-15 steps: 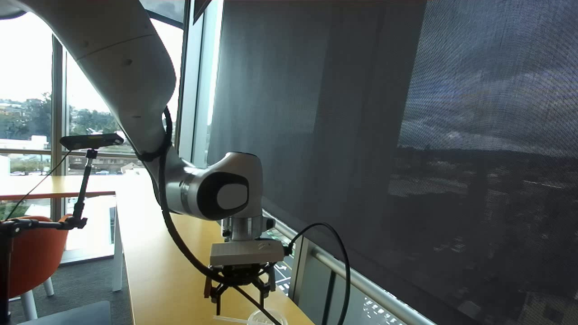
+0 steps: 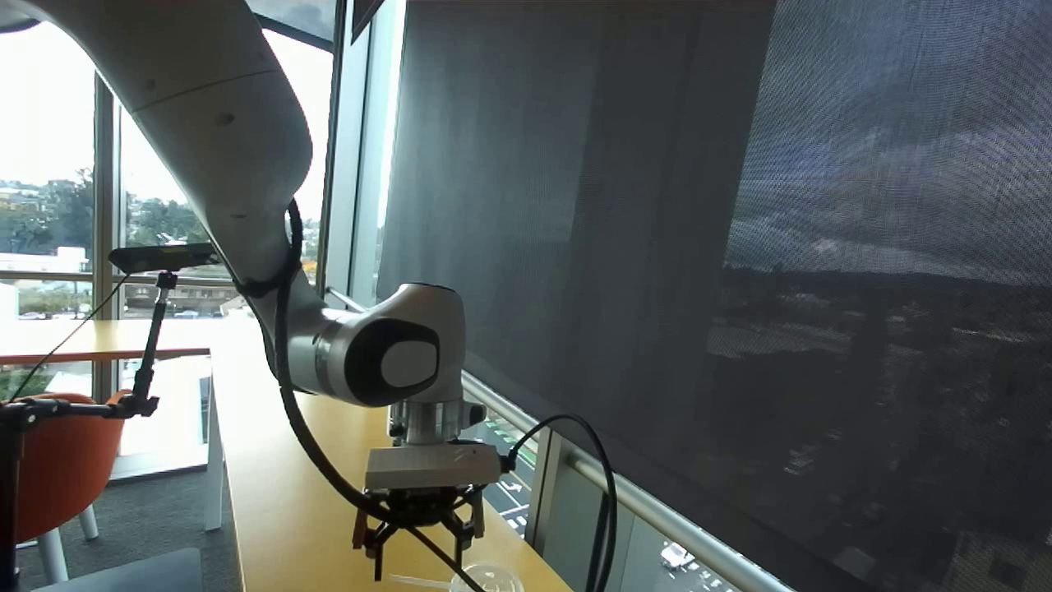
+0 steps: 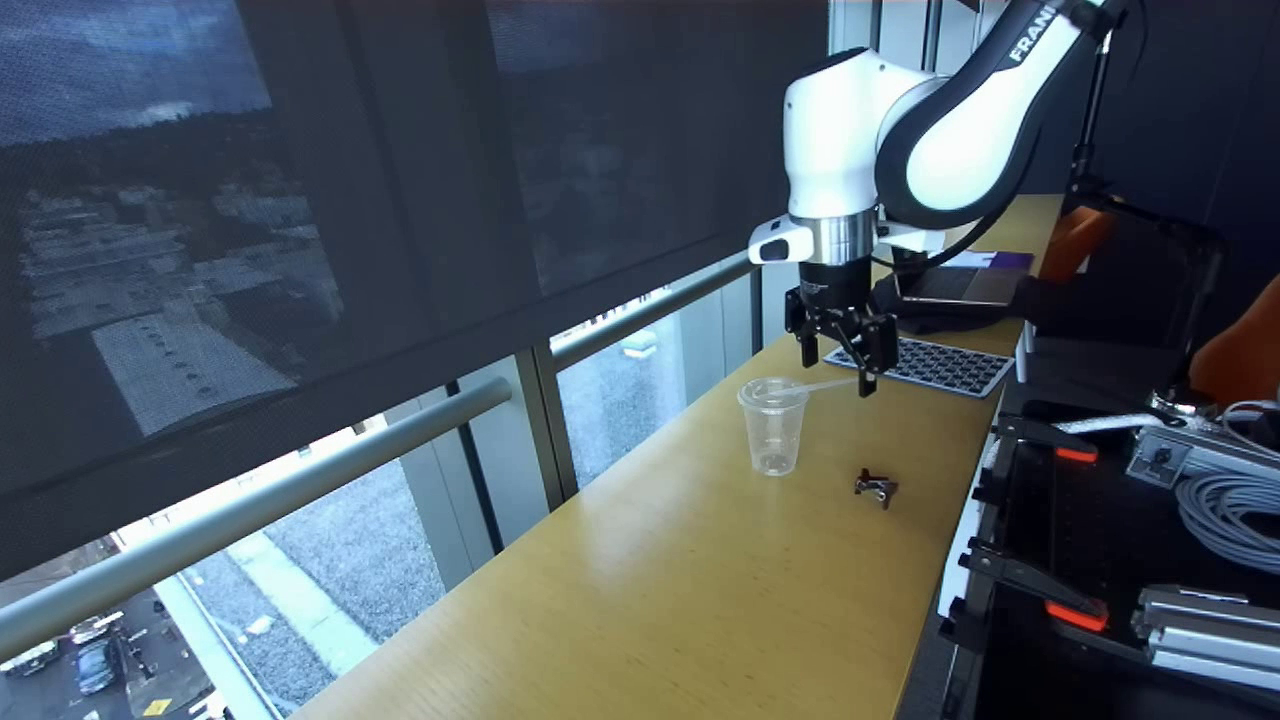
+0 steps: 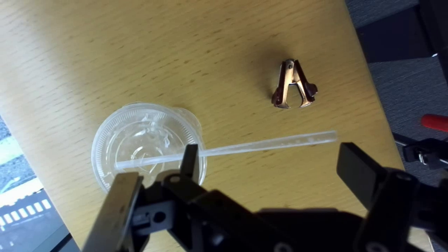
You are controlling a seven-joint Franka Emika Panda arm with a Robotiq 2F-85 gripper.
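A clear plastic cup [image 3: 774,434] stands upright on the wooden table, its lidded top [image 4: 145,121] seen from above in the wrist view. Across that top lies a translucent straw [image 4: 268,144], one end over the lid and the other jutting well past the rim. My gripper is open above them, with nothing held between its fingers. One fingertip [image 4: 191,161] overlaps the cup's rim in the wrist view; the other is to the right of the straw's free end. From the side, the gripper [image 3: 837,366] hangs just behind the cup, close to the straw.
A small staple remover [image 4: 294,84] lies on the table, apart from the cup. Behind the gripper are a keyboard [image 3: 942,364] and a laptop [image 3: 960,284]. A metal railing [image 3: 288,480] runs along the window side. Much of the near table [image 3: 672,612] is bare.
In exterior view 1, the arm and gripper have shifted left and slightly down. The gripper remains open. The cup and straw appear to stay in place.
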